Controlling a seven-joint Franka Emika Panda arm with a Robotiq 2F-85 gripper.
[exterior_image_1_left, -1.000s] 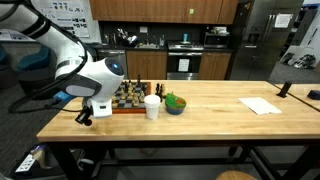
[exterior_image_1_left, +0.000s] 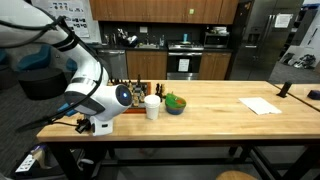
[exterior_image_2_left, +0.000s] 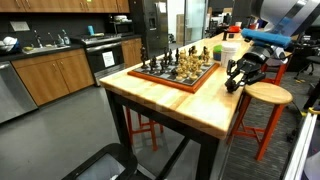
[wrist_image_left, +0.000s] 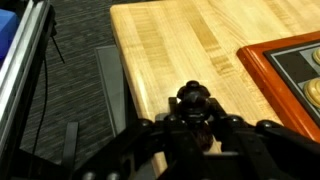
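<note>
Between the fingers of my gripper is a dark chess piece (wrist_image_left: 194, 92), its rounded top showing in the wrist view. The gripper is shut on it, low over the wooden table near an edge. In the second exterior view the gripper (exterior_image_2_left: 234, 84) is at the table's near right part, beside the chessboard (exterior_image_2_left: 170, 84) rather than over it. The board's red-brown frame (wrist_image_left: 274, 80) shows at the right of the wrist view. Whether the piece's base touches the wood is hidden by the fingers.
Several dark and light pieces stand on the board. A white cup (exterior_image_1_left: 152, 106) and a bowl (exterior_image_1_left: 175, 104) of green things stand to its right. Paper (exterior_image_1_left: 260, 105) lies farther along the table (exterior_image_1_left: 220, 120). The bare wood between is clear.
Over the last second the arm has shifted slightly right and down in the first exterior view, and the gripper has come lower, close to the tabletop.
</note>
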